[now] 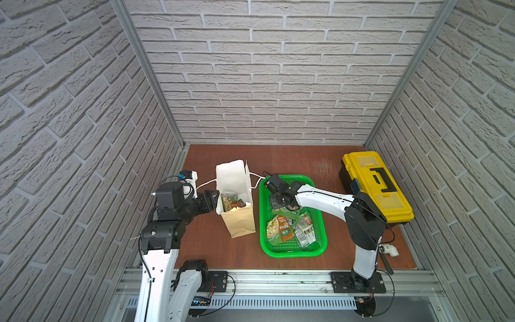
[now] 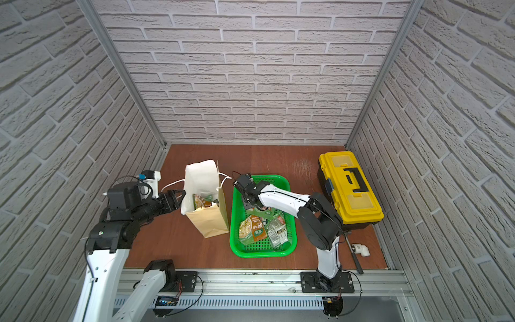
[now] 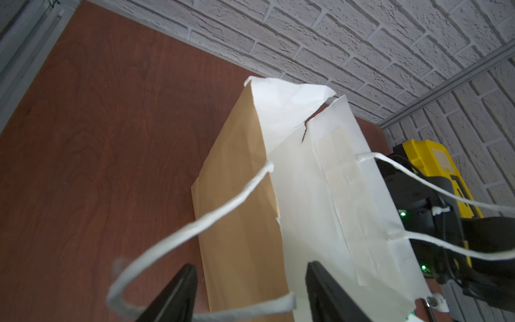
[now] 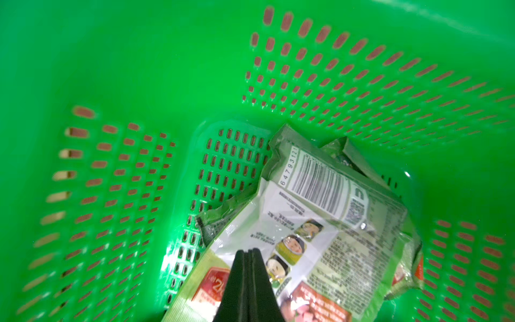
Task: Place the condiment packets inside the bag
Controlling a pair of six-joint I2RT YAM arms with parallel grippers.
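An upright paper bag (image 1: 238, 220) with white handles holds some packets (image 2: 202, 200). My left gripper is part open at the bag's left rim, beside a handle in the left wrist view; I cannot tell whether it touches the paper. Inside the green basket (image 1: 292, 255), several flat condiment packets (image 1: 304, 230) lie in the front part. My right gripper is down in the back of the basket, shut, over a green-and-white packet (image 4: 316, 241), with nothing showing between its fingers.
A yellow toolbox (image 1: 375, 185) stands at the right of the wooden table (image 1: 279, 158). A white pipe fitting (image 2: 360, 249) and a dark tool lie in front of it. The table behind the bag and basket is clear.
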